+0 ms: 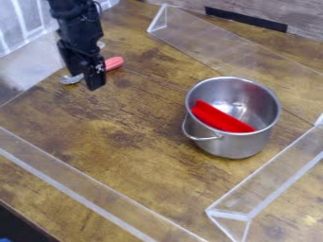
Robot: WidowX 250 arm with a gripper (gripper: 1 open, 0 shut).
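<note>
My black gripper (83, 68) hangs at the upper left of the camera view, pointing down, open. Just beside it a small utensil with a pink-red handle (111, 63) and a light metal end (71, 79) lies on the wooden table, partly hidden by the gripper. On the right stands a steel pot (237, 142) with a handle, holding a long red object (220, 117).
Clear plastic barriers line the left, lower left, top and lower right of the table. The middle of the table is free. A dark edge runs along the top right.
</note>
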